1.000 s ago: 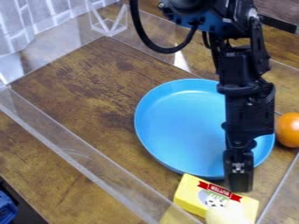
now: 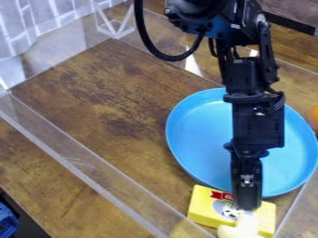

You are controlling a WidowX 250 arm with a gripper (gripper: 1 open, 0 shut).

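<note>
The black gripper (image 2: 246,196) points down at a yellow box (image 2: 214,206) with a red label, at the bottom right of the camera view. Its tip is over the box, near a pale, whitish piece at the box's front; whether it holds anything is unclear. A blue round plate or shallow bowl (image 2: 196,139) lies behind the box, partly hidden by the arm.
An orange round object (image 2: 313,115) is mostly cut off at the right edge. Bare wooden surface (image 2: 87,102) fills the left. A clear rail (image 2: 74,158) runs diagonally along the lower left.
The gripper has moved a little left and down over the yellow box. The blue plate has shifted to the right, and more of the orange object is now out of view.
</note>
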